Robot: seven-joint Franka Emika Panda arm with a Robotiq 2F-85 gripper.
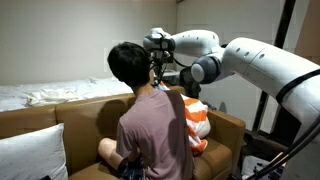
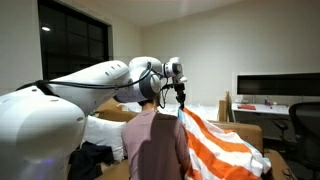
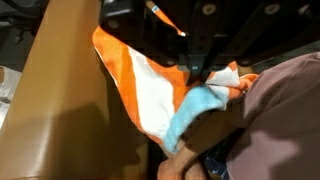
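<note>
An orange and white striped cloth (image 2: 225, 150) with a light blue edge spreads over the sofa at the seated person's right side. Its upper corner rises to a peak right under my gripper (image 2: 181, 102), whose fingers are shut on it. In the wrist view the cloth (image 3: 155, 95) lies below the dark fingers (image 3: 195, 72), and the light blue edge runs up to the fingertips. The person (image 1: 155, 130), in a mauve T-shirt, sits with their back to the exterior cameras. A bare hand or arm (image 3: 185, 160) shows close to the blue edge.
The brown leather sofa (image 1: 85, 118) has a white pillow (image 1: 32, 155) at its left. Behind stands a white-covered surface (image 1: 45, 95). The person's head (image 1: 128, 63) is close to the gripper. A desk with a monitor (image 2: 278, 84) stands farther back.
</note>
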